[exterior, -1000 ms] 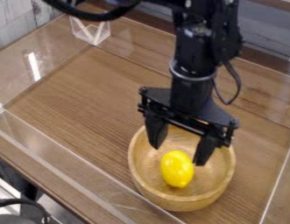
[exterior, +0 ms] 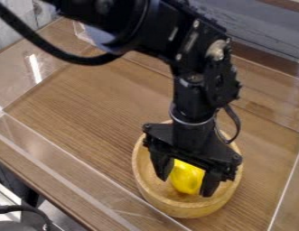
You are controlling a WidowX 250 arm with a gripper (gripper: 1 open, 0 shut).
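My black gripper (exterior: 185,173) is lowered into a round wooden bowl (exterior: 188,204), open, with its fingers on either side of a yellow object (exterior: 185,180) lying in the bowl. The gripper body hides the upper part of the yellow object and the back of the bowl. Whether the fingers touch it, I cannot tell.
The wooden table (exterior: 79,113) is clear to the left of the bowl and at the right. A clear strip runs along its near left edge, with a black cable at the lower left corner. A pale wall stands at the back.
The gripper has moved down into the bowl and over the yellow object, covering more of it. The bowl looks unmoved.
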